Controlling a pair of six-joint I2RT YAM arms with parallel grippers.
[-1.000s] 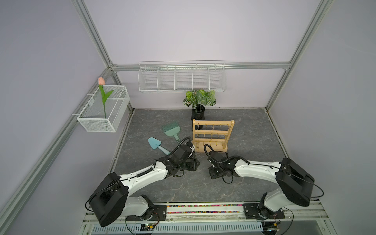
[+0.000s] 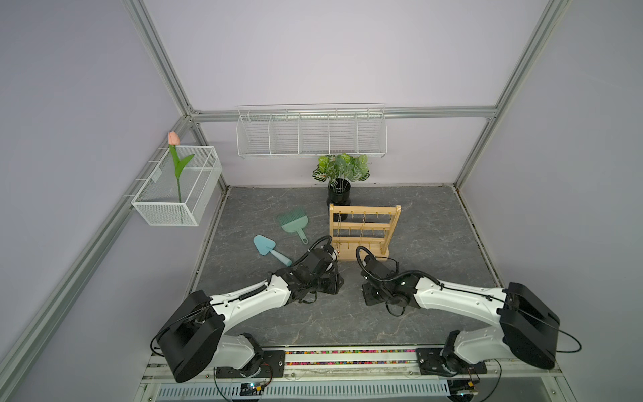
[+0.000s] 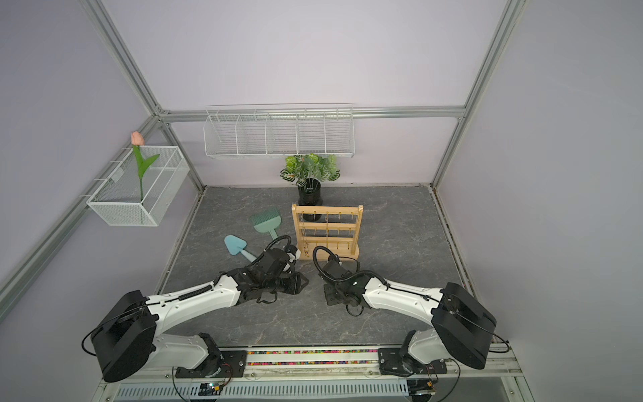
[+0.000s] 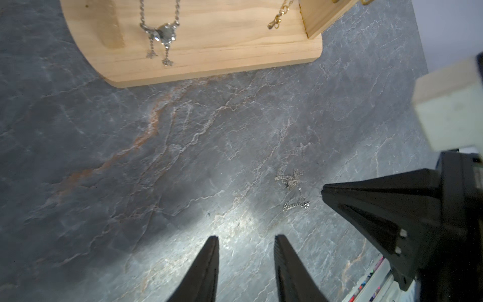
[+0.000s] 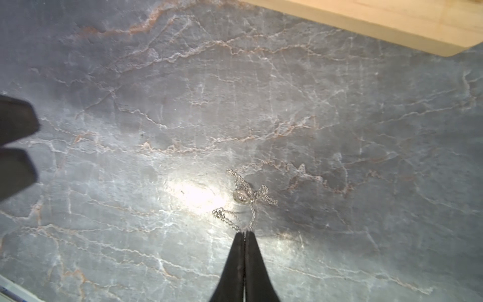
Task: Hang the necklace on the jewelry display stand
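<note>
A thin silver necklace (image 5: 244, 196) lies bunched on the grey tabletop in the right wrist view. My right gripper is shut with nothing between its fingers, raised off the surface. From the left wrist view, the necklace (image 4: 290, 181) lies just left of the right gripper's fingertips (image 4: 334, 191), apart from them. My left gripper stands open and empty over bare tabletop. The wooden display stand (image 2: 365, 209) is behind both grippers, with necklaces hanging on it; a silver one (image 4: 165, 34) shows over its base.
A blue trowel (image 2: 264, 244) and a green dustpan-like tool (image 2: 294, 221) lie left of the stand. Behind it is a potted plant (image 2: 339, 193). The tabletop (image 2: 435, 234) right of the stand is clear.
My right gripper was a little further left. There it closed its fingers on the tabletop to grab the silver necklace, but missed it. It has since moved right. The left gripper shifted slightly.
</note>
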